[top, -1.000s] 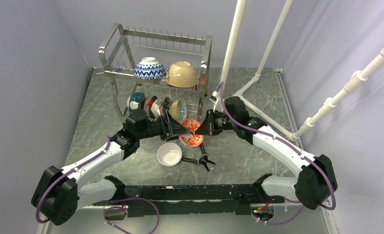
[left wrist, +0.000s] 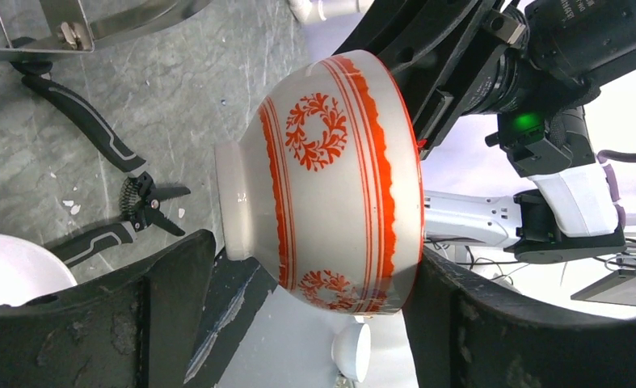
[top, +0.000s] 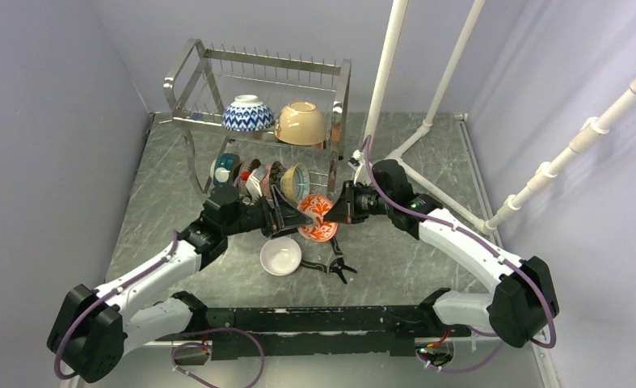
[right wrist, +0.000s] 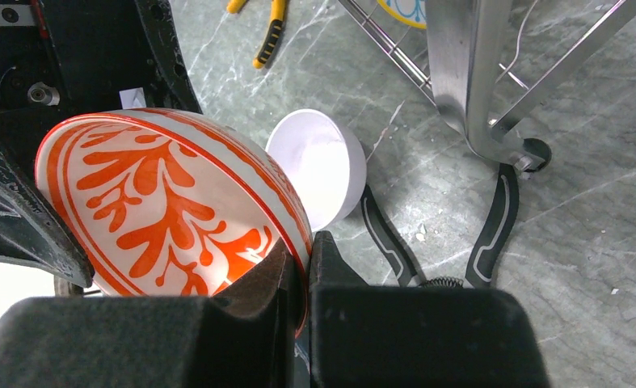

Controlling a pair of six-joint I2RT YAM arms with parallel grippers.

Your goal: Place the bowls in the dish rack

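An orange-and-white patterned bowl (top: pixel 318 208) is held upright on its side between my two grippers, below the rack's front right. My right gripper is shut on its rim, seen in the right wrist view. My left gripper is part open around the bowl in the left wrist view; whether it touches is hard to tell. The dish rack (top: pixel 262 56) holds a blue chevron bowl (top: pixel 246 117) and a tan bowl (top: pixel 301 124) upside down on top, with several bowls below. A white bowl (top: pixel 280 257) lies on the floor.
Black-handled pliers (top: pixel 337 267) lie beside the white bowl. White pipes (top: pixel 444 194) stand behind my right arm. Grey floor is clear at left and lower right.
My left arm has shifted very slightly beside the orange bowl over the last second. The right arm and bowl look almost unchanged.
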